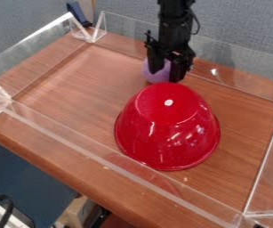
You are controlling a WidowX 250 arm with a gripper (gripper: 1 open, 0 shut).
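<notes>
A black robot arm hangs from the top centre, its gripper (168, 62) down over a small purple object (159, 73) behind the large red bowl (167, 126), which lies upside down on the wooden surface. The gripper's fingers are dark and overlap the purple object, so whether they are shut on it is unclear.
Clear low walls border the wooden tray (68, 89) on all sides. Bare wood lies left and right of the bowl. A dark blue object (79, 13) is outside at the top left.
</notes>
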